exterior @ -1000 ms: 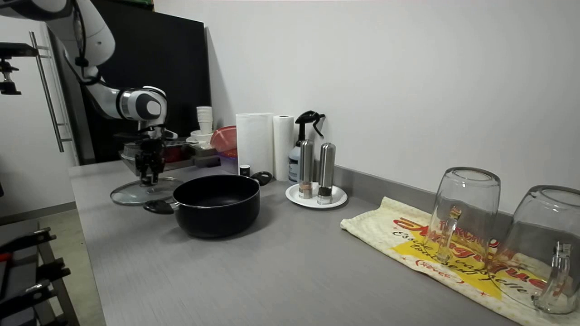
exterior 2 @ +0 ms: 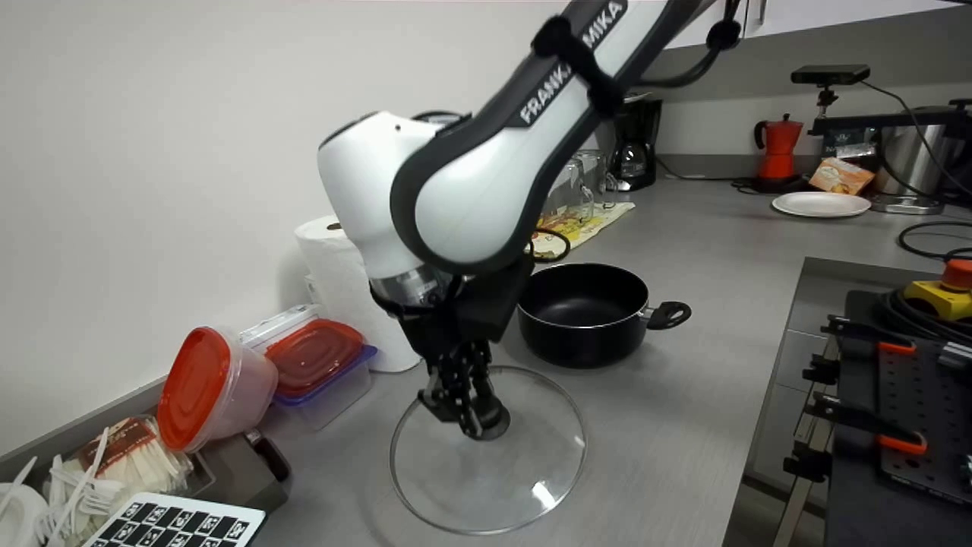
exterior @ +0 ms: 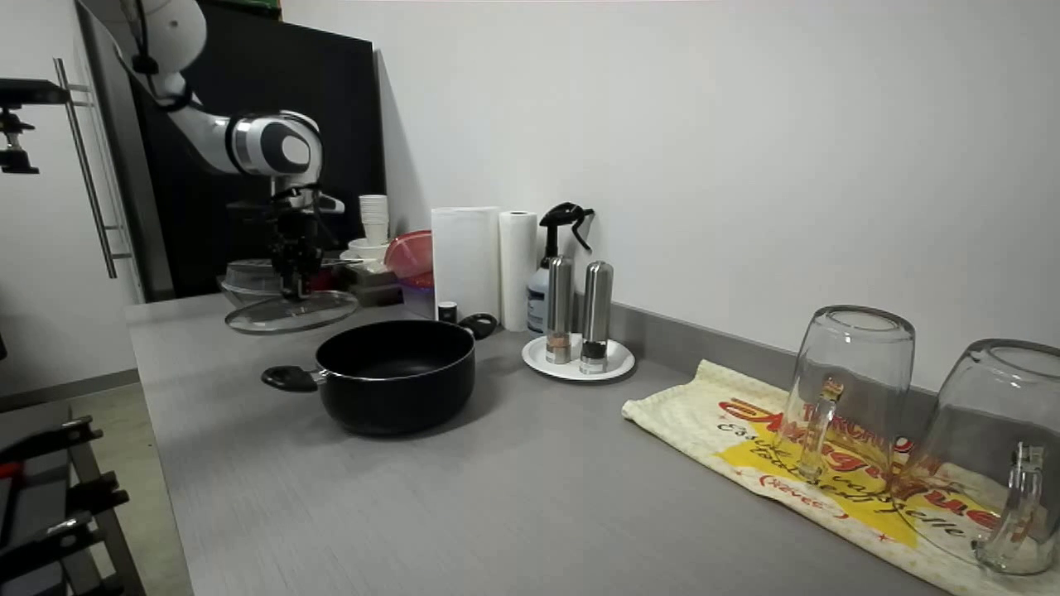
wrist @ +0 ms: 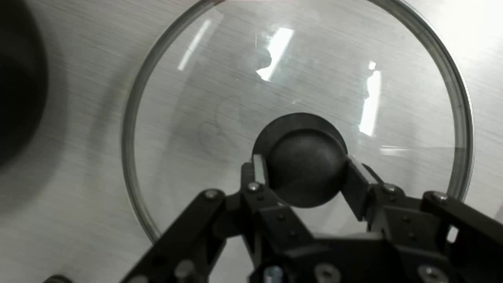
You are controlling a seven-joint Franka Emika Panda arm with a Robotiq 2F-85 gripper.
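A round glass lid [exterior: 288,314] with a metal rim hangs above the counter, behind the pot in exterior view 1. Its black knob [wrist: 309,162] sits between the fingertips of my gripper, which is shut on it. From the other side, the glass lid [exterior 2: 538,474] is seen below the gripper [exterior 2: 471,421], clear of the pot. The black two-handled pot [exterior: 397,377] stands uncovered on the counter, and its inside looks empty. In the wrist view only an edge of the pot [wrist: 19,85] shows at the left.
Plastic containers with red lids [exterior 2: 194,387] and paper towel rolls [exterior: 464,260] line the wall. Two grinders [exterior: 596,313] stand on a white plate. Upturned glass mugs [exterior: 850,397] rest on a cloth at the right. The counter in front of the pot is clear.
The arm has risen with the lid in its grip, lifting it off the counter and shifting it slightly right in exterior view 1. The pot has stayed put.
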